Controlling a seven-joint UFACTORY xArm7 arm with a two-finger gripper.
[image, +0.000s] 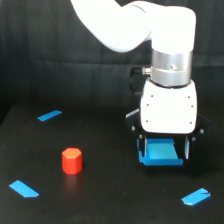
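My gripper (163, 150) points straight down at the right of the camera view, its two dark fingers spread wide. A blue box-like object (160, 158) stands on the dark surface between and below them. The fingers look to be on either side of it, but the view does not show clearly whether they touch it. The white hand hides its upper part. To the left, well clear of the gripper, sits a red block (72, 160) with a many-sided face.
Flat blue strips lie on the black surface: one strip (50, 115) at back left, another strip (24, 189) at front left, and a marked strip (196, 197) at front right. Free room lies between the red block and the blue object.
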